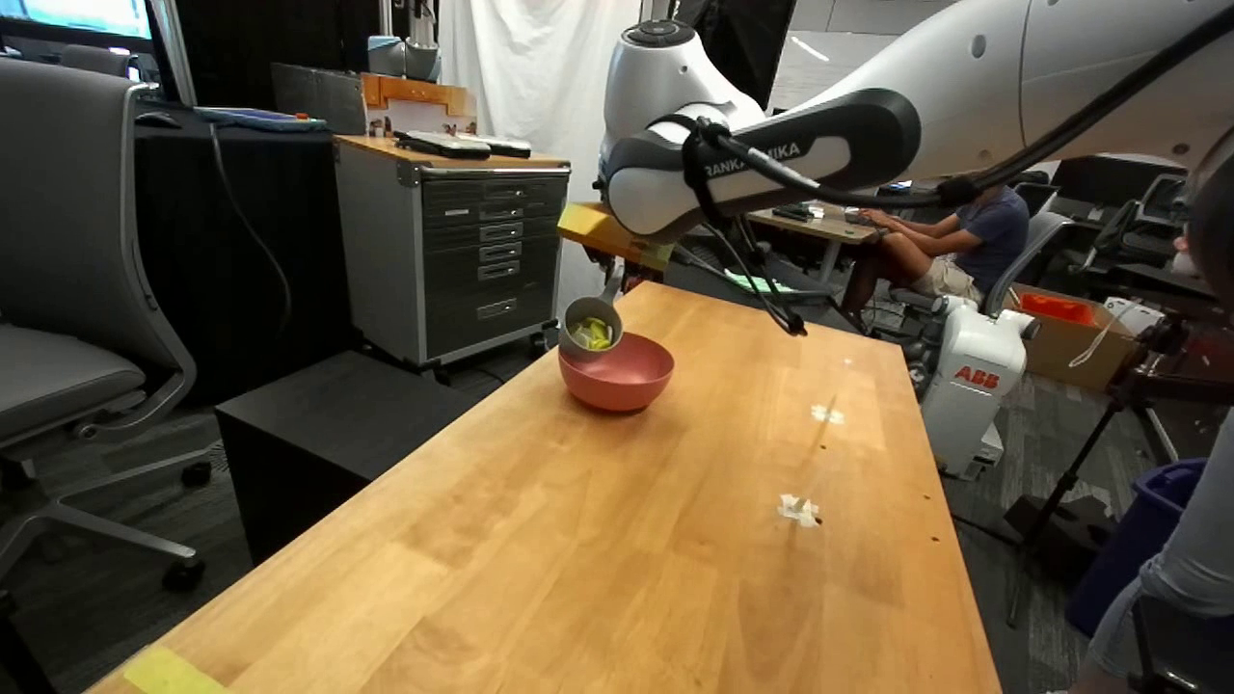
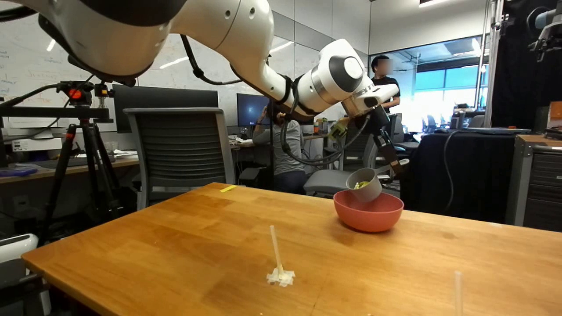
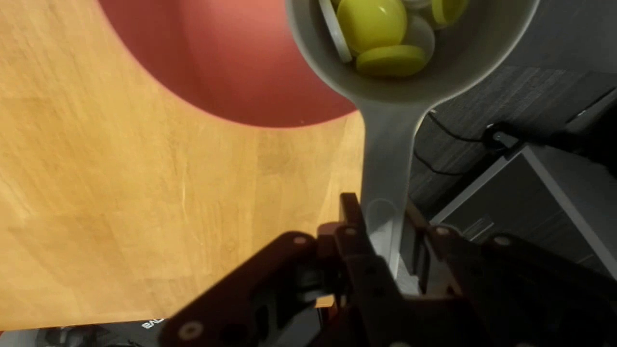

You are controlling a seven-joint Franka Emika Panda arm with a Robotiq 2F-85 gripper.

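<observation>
A grey scoop (image 1: 591,329) with a long handle holds several yellow and pale round pieces (image 3: 382,34). My gripper is shut on the handle, a finger on either side of it. The pink bowl (image 1: 618,377) sits upright on the table; in exterior view 2 the scoop's cup (image 2: 369,188) tilts in front of the bowl's inner wall (image 2: 390,202). The wrist view has the cup overlapping the bowl's edge. Whether cup and bowl touch, I cannot tell. No pieces show in the visible part of the bowl.
The bowl is close to one long edge of the wooden table (image 1: 648,520). Thin clear sticks, one of them a stick (image 2: 275,247) taped at its foot, rise from the surface. Most of the tabletop is bare. A drawer cabinet (image 1: 486,254) stands beyond the edge.
</observation>
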